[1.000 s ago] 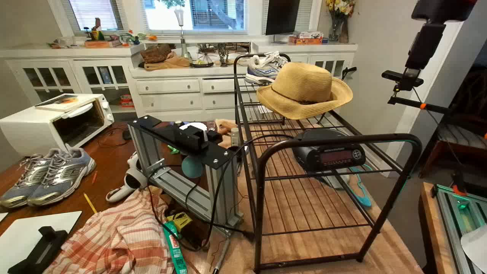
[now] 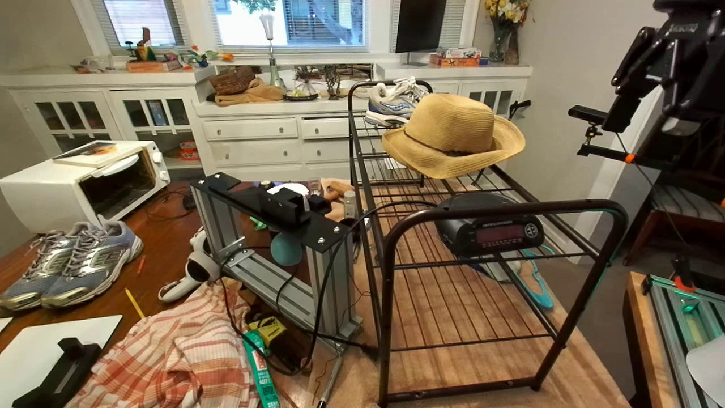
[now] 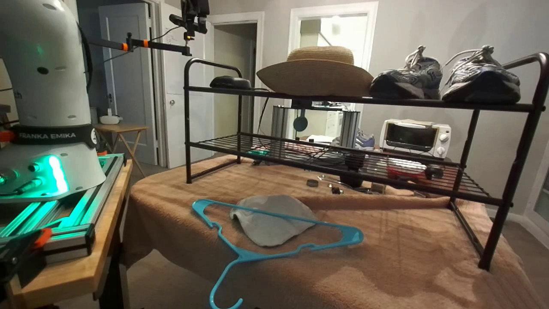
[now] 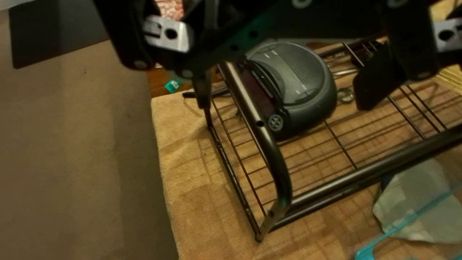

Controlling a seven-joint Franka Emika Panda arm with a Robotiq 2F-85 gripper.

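High up, apart from the black metal rack (image 3: 187, 123), my gripper is open with nothing between its fingers. In the wrist view the black clock radio (image 4: 299, 82) shows beyond the gap between the fingers; it rests on the rack's top shelf at one end. A straw hat (image 2: 452, 129) sits farther along that shelf, with grey sneakers (image 3: 411, 77) at the far end. On the tan cloth below lie a pale grey cap (image 3: 275, 234) and, partly across it, a blue hanger (image 3: 239, 252).
A metal frame (image 2: 329, 285) stands on the table beside the rack, with a black cable near it. Also there are a striped cloth (image 2: 170, 347), another pair of sneakers (image 2: 81, 265) and a white toaster oven (image 2: 41, 187). Open floor (image 4: 86, 151) borders the cloth-covered table.
In exterior view 1, my gripper has turned, and its linkage shows wider now at the upper right. The rack and the things on it look unmoved.
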